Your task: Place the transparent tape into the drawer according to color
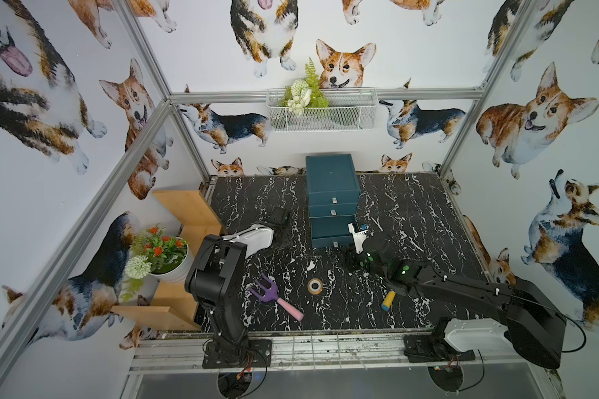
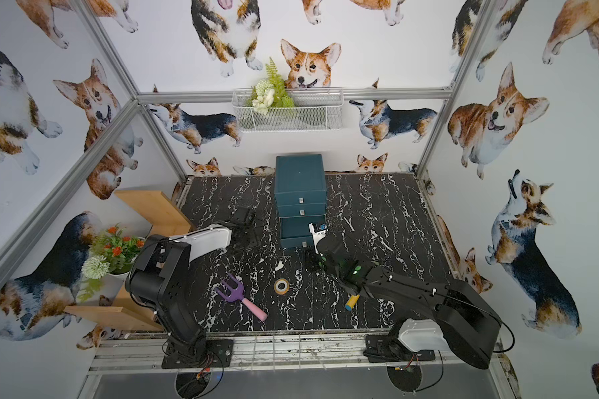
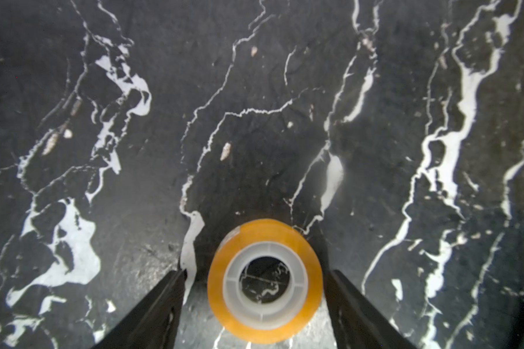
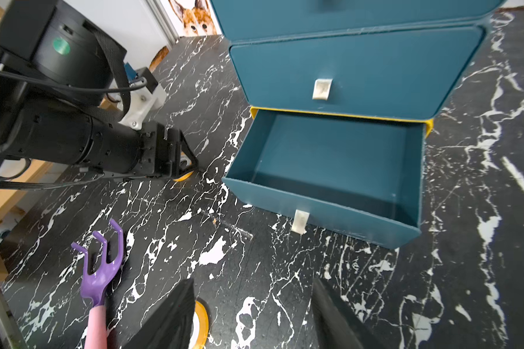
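Note:
A roll of tape with orange edge (image 3: 265, 329) and white core lies between my open left gripper's (image 3: 253, 314) fingertips, on the marble table left of the drawer unit. A second tape roll (image 1: 314, 286) lies front of the teal drawer unit (image 1: 332, 179), whose bottom drawer (image 4: 326, 157) is pulled out and empty, with a yellow edge showing behind it. My right gripper is open with nothing between its fingers, in front of the drawer and above the table.
A purple fork with pink handle (image 1: 289, 308) lies front left, a yellow handle (image 1: 388, 299) front right, partly under the right arm. A wooden shelf (image 1: 186, 199) with a potted plant (image 1: 163, 256) stands at left. The back right table is clear.

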